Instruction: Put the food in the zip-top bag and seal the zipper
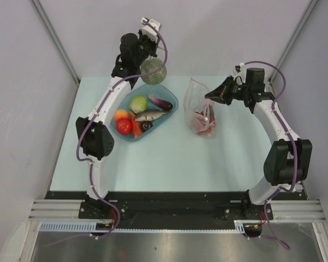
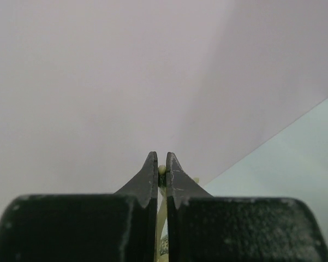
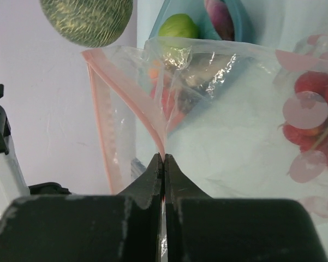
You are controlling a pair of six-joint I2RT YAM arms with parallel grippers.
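My left gripper is shut on a pale green melon, lifted above the back edge of the food tray; its stem shows between the fingertips in the left wrist view, and the melon hangs at the upper left of the right wrist view. My right gripper is shut on the pink zipper edge of the clear bag, which stands upright with red items inside.
The blue tray holds a cabbage, eggplant, fish, tomato, carrot and other food. The table's front middle is clear. A white wall stands behind.
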